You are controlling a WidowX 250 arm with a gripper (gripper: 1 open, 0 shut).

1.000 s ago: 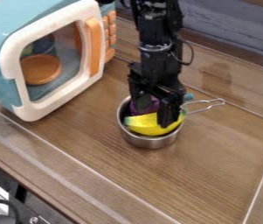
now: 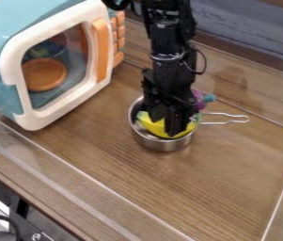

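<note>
The black gripper [image 2: 174,115] hangs over a small steel pot [image 2: 149,138] with a wire handle pointing right. In the pot lies a yellow banana-like toy [image 2: 155,125]. A purple item [image 2: 201,98] shows behind the gripper at the pot's upper right, partly hidden. The fingers are down at the pot, and I cannot tell whether they are shut on anything.
A toy microwave [image 2: 10,43] with teal body and white door frame stands at the left, an orange disc inside. The wooden counter [image 2: 231,179] is clear at front and right, with a wall behind.
The purple item has gone from the pot's middle to its upper right, behind the gripper. The gripper has shifted slightly, still over the pot.
</note>
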